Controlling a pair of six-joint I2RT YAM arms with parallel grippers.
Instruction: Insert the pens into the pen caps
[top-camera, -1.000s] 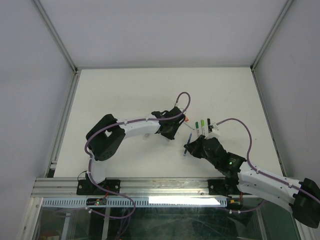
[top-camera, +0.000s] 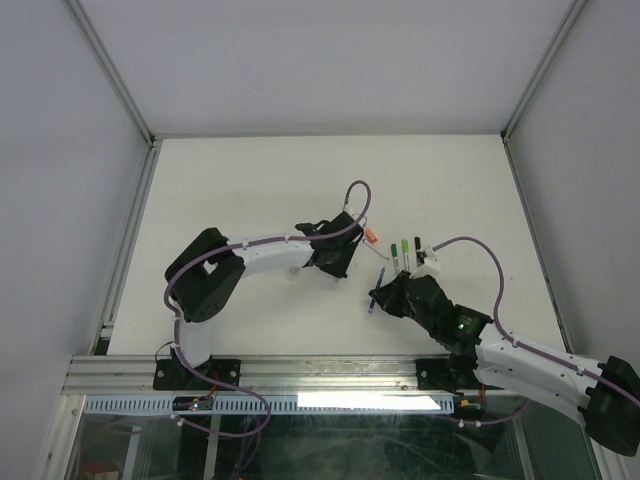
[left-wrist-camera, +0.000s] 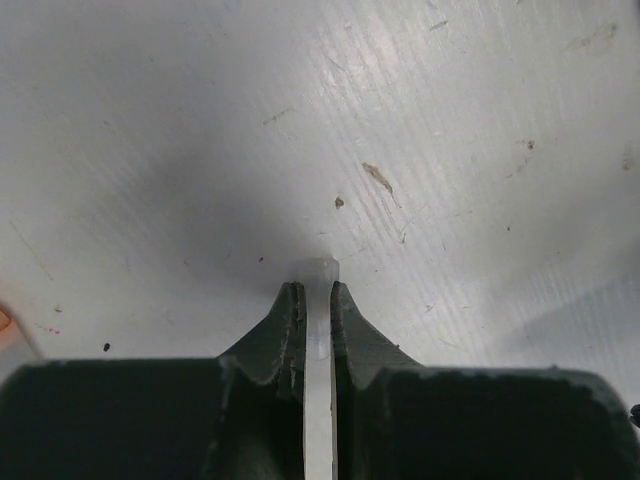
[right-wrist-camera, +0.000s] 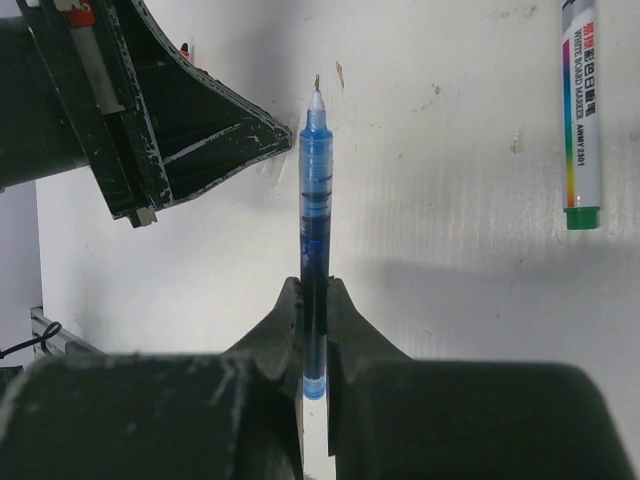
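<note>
My right gripper is shut on a blue pen (right-wrist-camera: 315, 230), held with its tip toward the top of the right wrist view. My left gripper hangs low over the board, its fingers close around a small clear piece (left-wrist-camera: 318, 270), seemingly a cap; whether they grip it is hard to tell. In the right wrist view the left gripper's black body is at upper left, beside the pen's tip and a little apart from it.
Several markers lie right of the pen on the white board (top-camera: 220, 170), including a green-ended one (right-wrist-camera: 581, 120). A small orange object (top-camera: 370, 235) lies behind the left gripper. The back and left of the board are clear.
My left arm has shifted slightly left compared with about a second ago. The right arm and its blue pen look unmoved.
</note>
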